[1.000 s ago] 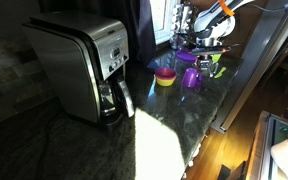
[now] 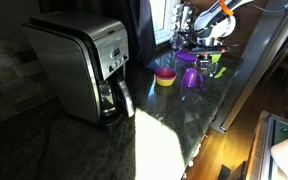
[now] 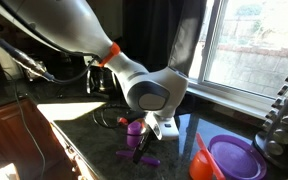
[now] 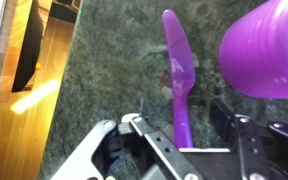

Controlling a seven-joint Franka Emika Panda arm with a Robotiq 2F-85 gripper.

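A purple knife lies on the dark counter, its blade pointing away from my hand in the wrist view. My gripper is open around its handle, one dark finger to the left and the other to the right, with gaps visible on both sides. Close by on the right stands a purple cup, near the right finger. From exterior view 2, my gripper points down at the counter beside the cup, and the knife shows below it. Exterior view 1 has the gripper small and far off.
Stacked yellow and red bowls stand left of the cup in exterior view 1. A coffee maker takes up the counter nearer that camera. A purple plate and a red-orange item lie by the window. The counter edge drops to wooden floor.
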